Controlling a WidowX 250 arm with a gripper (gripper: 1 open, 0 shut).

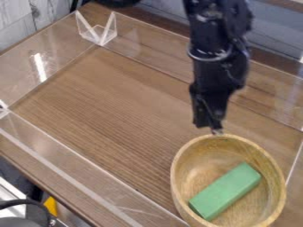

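Note:
My gripper [211,119] hangs over the table just behind a tan round bowl [189,167], its fingertips close together with nothing seen between them. Inside the bowl at the lower right lies a green rectangular block [224,190], tilted diagonally.
The wooden table [95,115] is bare across the middle and left. A clear plastic piece [98,28] stands at the back left. A dark object with yellow beside it sits at the lower left edge.

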